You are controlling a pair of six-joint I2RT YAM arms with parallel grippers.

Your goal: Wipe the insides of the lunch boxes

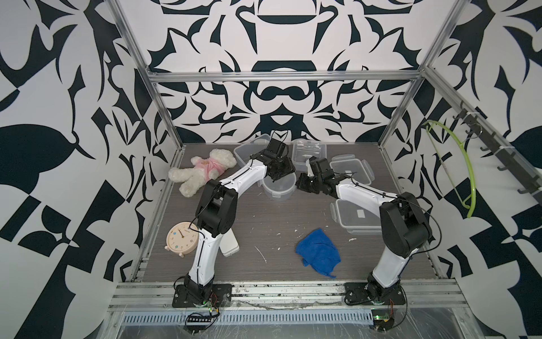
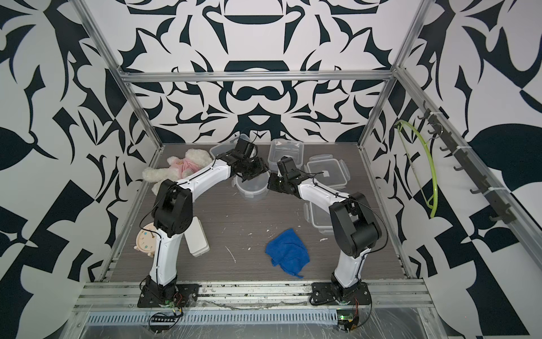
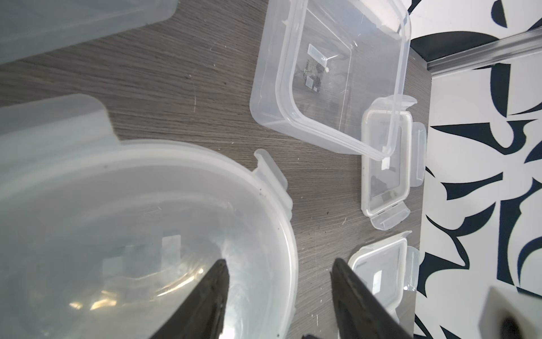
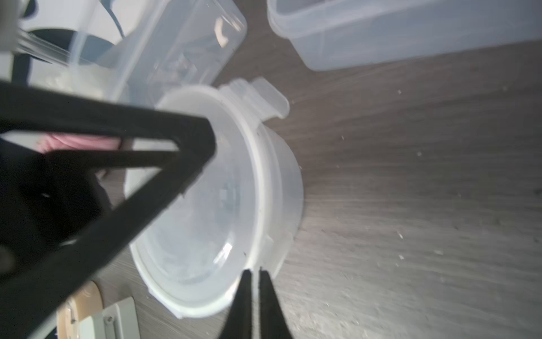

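A round clear lunch box [image 1: 279, 188] stands at the middle back, its pale-rimmed top [image 3: 169, 226] facing up, with clip flaps sticking out. Over it my left gripper stands open, nothing between its fingers. Just right of the round box is my right gripper, its fingertips parted by only a narrow gap and holding nothing. Behind are two open rectangular boxes, one at back left [image 1: 246, 150] and one at back centre [image 1: 309, 152]. The blue cloth [image 1: 318, 252] lies crumpled near the front, apart from both grippers.
Two flat clear lids with flaps lie at right, one farther back [image 1: 351, 169] and one nearer [image 1: 355, 217], partly under the right arm. A teddy bear [image 1: 204, 169], round clock [image 1: 181, 238] and white case [image 1: 228, 244] sit at left. The centre front is mostly bare, with small scraps.
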